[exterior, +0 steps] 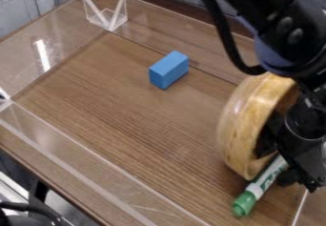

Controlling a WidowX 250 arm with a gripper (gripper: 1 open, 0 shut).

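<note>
The black gripper (pixel 287 144) is at the right, low over the table, at a wooden, curved bowl-like piece (pixel 239 123) that stands tilted on edge. The gripper overlaps the bowl's right side, and its fingers are too dark to tell whether they hold anything. A green cylinder (pixel 247 200) with a white middle lies just below the gripper, partly under it.
A blue block (pixel 169 70) lies at the upper middle. A clear, V-shaped plastic piece (pixel 106 10) stands at the back left. The left and middle of the wooden table (pixel 102 134) are otherwise clear. Dark cables run at the lower left.
</note>
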